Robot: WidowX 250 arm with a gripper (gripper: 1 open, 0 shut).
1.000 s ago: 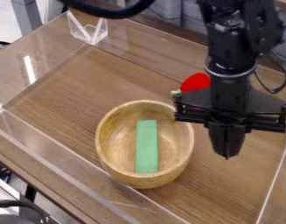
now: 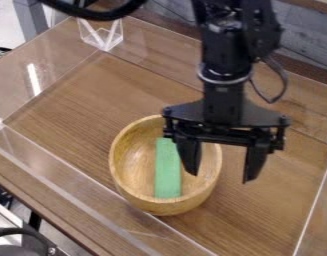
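The black gripper (image 2: 225,155) hangs over the right rim of a wooden bowl (image 2: 130,179), its two dark fingers pointing down and spread open. A green rectangular block (image 2: 167,177) lies lengthwise inside the bowl, to the left of the fingers. Nothing shows between the fingertips. The arm covers part of the table behind the bowl.
A clear acrylic holder (image 2: 102,31) stands at the back left. The wooden table (image 2: 72,110) is bare to the left and at the front right. A grey ledge runs along the back right, and cables lie off the left edge.
The gripper has moved left toward the bowl and the green block, and its fingers have spread open. The red object seen behind it earlier is now hidden by the arm.
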